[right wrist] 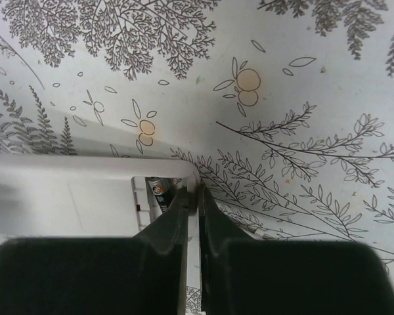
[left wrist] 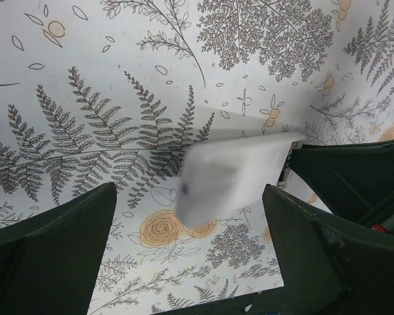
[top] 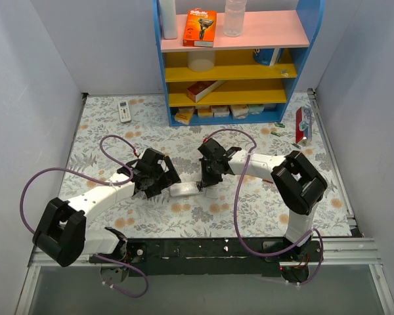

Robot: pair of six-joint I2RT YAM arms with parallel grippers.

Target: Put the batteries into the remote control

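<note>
The white remote control [top: 182, 190] is held up off the patterned table by my right gripper, its battery compartment at the right end, where a dark battery [right wrist: 159, 190] shows inside. My right gripper is at that end, its fingertips close together on the compartment's end wall. My left gripper stands open around the remote's left end in its wrist view, with the remote [left wrist: 230, 177] below and between its fingers.
A shelf unit [top: 236, 88] stands at the back. A second remote [top: 124, 111] lies at the back left. Loose batteries [top: 275, 133] and a box [top: 303, 125] lie at the right.
</note>
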